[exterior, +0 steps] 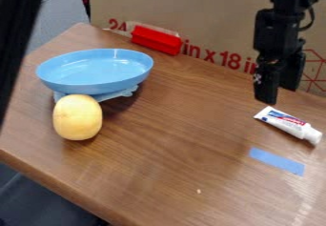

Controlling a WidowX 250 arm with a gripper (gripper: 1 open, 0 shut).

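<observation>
My black gripper (pixel 277 89) hangs at the upper right, open, its fingers pointing down with nothing between them. Just below it a white toothpaste tube (pixel 288 123) lies on the wooden table (pixel 166 163). To the left stand a light blue dish (pixel 95 70) and a pale yellow potato-like object (pixel 78 118) in front of it.
A red object (pixel 156 40) lies at the back, against a cardboard backdrop (pixel 192 10). A strip of blue tape (pixel 277 160) is on the table below the tube. The middle and front of the table are clear.
</observation>
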